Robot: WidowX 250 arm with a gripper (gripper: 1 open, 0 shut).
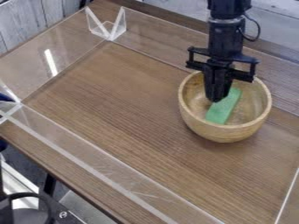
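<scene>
A light wooden bowl [191,114] stands on the wooden table at the right, with a green oblong object [221,112] lying inside it. The black gripper [216,92] reaches down from the top into the back left part of the bowl, its fingertips drawn together over the green object's upper end. It is shut, with nothing clearly visible between its fingers; whether the tips touch the green object cannot be told.
The wooden tabletop [105,96] is clear across the middle, left and front. A small clear V-shaped plastic piece [107,24] sits at the back left. Dark cables or fittings show at the lower left edge.
</scene>
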